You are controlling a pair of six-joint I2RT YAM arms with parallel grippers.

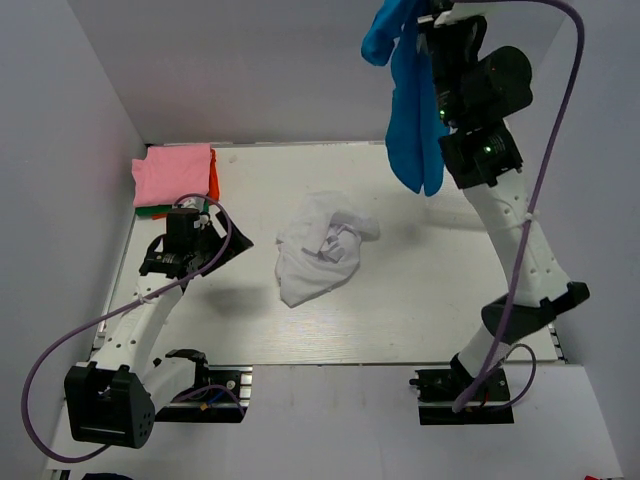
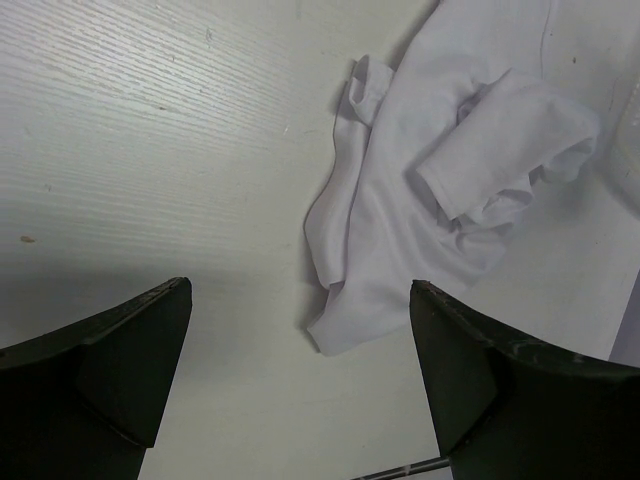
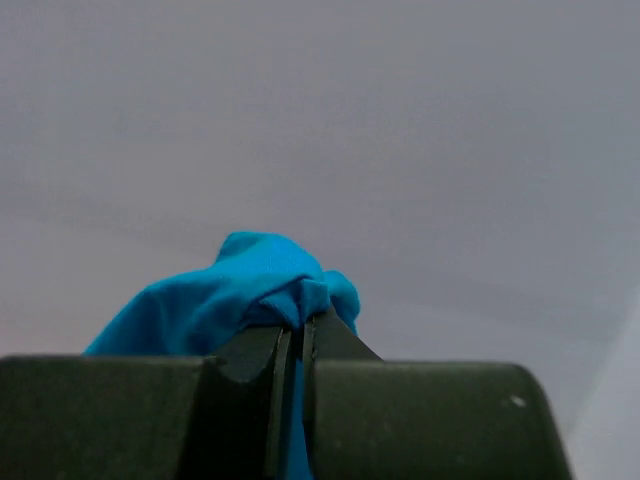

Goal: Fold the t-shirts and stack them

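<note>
A blue t-shirt (image 1: 410, 120) hangs down in the top view from my right gripper, which is raised high at the upper edge of the picture. In the right wrist view the right gripper is shut on a bunched part of that blue cloth. A white t-shirt (image 1: 322, 248) lies crumpled in the middle of the table. Over the left part of the table my left gripper stands open, its fingers (image 2: 130, 350) apart with no cloth between them. The white shirt lies beyond and below these fingers.
A folded pink shirt (image 1: 173, 175) tops a stack at the back left, with orange (image 1: 213, 178) and green edges showing. The right arm mostly hides the white basket at the back right. Bare table (image 1: 430, 300) lies right of the white shirt.
</note>
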